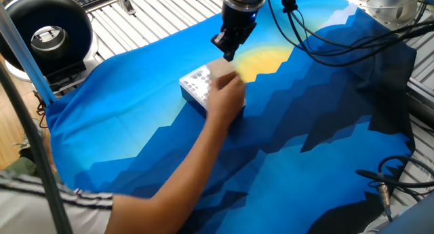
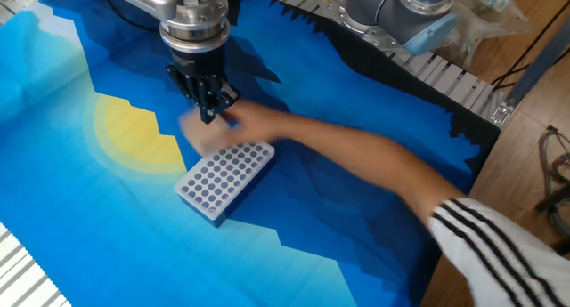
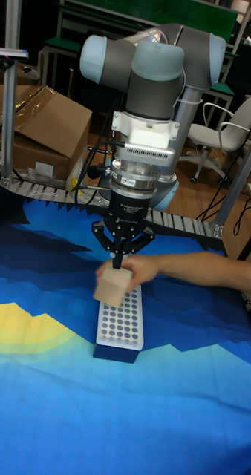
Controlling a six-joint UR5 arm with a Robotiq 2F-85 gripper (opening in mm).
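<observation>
A person's hand (image 1: 227, 98) holds a tan block (image 1: 221, 70) over the far end of the white-topped rack (image 1: 195, 85), which has rows of round holes and a dark blue body. My gripper (image 3: 118, 262) points down just above the block, its fingertips together and nothing visible between them. In exterior view 2 the block (image 2: 203, 133) is blurred and lies below the gripper (image 2: 208, 117). The hand and block hide part of the rack (image 3: 118, 348). Whether the fingertips touch the block, I cannot tell.
The person's forearm (image 2: 356, 151) reaches across the table close to my gripper. A blue cloth (image 1: 122, 125) with a yellow sun covers the table, mostly bare around the rack. Black cables (image 1: 339, 61) hang beside the arm.
</observation>
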